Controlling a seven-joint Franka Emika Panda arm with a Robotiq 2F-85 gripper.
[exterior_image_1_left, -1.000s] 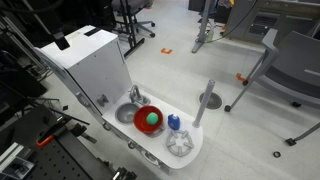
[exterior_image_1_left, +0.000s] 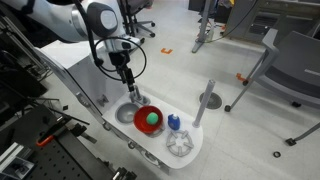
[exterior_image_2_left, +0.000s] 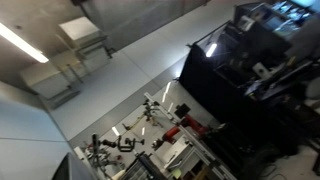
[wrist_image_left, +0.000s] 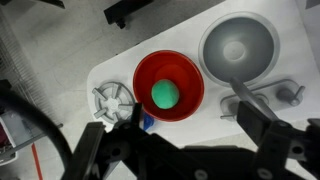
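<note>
A red bowl (exterior_image_1_left: 140, 122) holding a green round object (exterior_image_1_left: 152, 118) stands on the white toy kitchen counter. Seen from the wrist, the red bowl (wrist_image_left: 142, 82) and the green object (wrist_image_left: 165, 94) lie ahead of my gripper. Its dark fingers (wrist_image_left: 122, 150) stand wide apart, with no object visible between them. In exterior view 1 the gripper (exterior_image_1_left: 130, 87) hangs above the sink end of the counter, apart from the bowl. The arm is not clearly made out in exterior view 2.
Beside the bowl are a grey sink (wrist_image_left: 238, 50) with its faucet (wrist_image_left: 243, 93) and a white burner grate (wrist_image_left: 112, 99). A small blue object (exterior_image_1_left: 174, 122) and an upright grey post (exterior_image_1_left: 206, 100) stand toward the counter's far side. A white cabinet (exterior_image_1_left: 88, 80) borders the left.
The arm has come into fuller view from the upper left. Its gripper has moved right and down, from over the white cabinet to above the sink. The bowl and green object have stayed put.
</note>
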